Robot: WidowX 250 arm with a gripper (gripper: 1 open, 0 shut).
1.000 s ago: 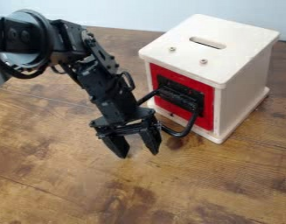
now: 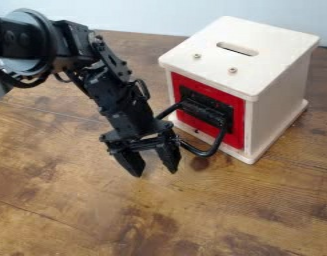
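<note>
My black arm reaches down from the upper left, its gripper (image 2: 151,161) low over the wooden table, in front and to the left of a pale wooden box (image 2: 275,113). The two fingers stand apart with nothing visible between them. The box has a slot in its top and a red front panel (image 2: 239,142) carrying a black fitting (image 2: 205,108), with a dark cable or tube looping from it behind my gripper.
The wooden tabletop (image 2: 163,220) is clear in front and to the right. A white surface shows past the table's edge at the upper left.
My gripper has shifted very slightly to the left and up. The box has not moved.
</note>
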